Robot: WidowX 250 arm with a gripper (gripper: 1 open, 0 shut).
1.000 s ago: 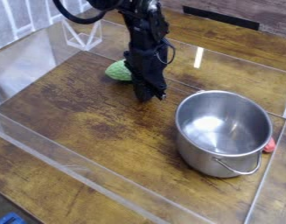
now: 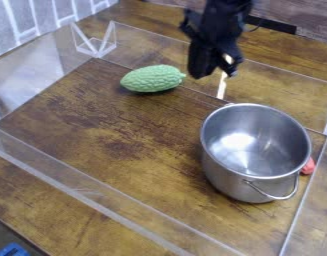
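Observation:
My black gripper (image 2: 211, 62) is raised at the top centre, blurred, with nothing visible between its fingers; it looks shut. Below it and to the left, a green bumpy bitter melon (image 2: 152, 79) lies on the wooden surface. A large steel pot (image 2: 253, 155) with a wire handle stands at the right.
Clear plastic walls border the wooden surface (image 2: 106, 150), whose left and middle are bare except for the bitter melon. A small red object (image 2: 307, 166) sits partly hidden behind the pot's right side. A blue object (image 2: 8, 249) shows at the lower left corner.
My gripper has risen and moved right, away from the bitter melon, which is now fully in view where it was partly hidden behind the gripper.

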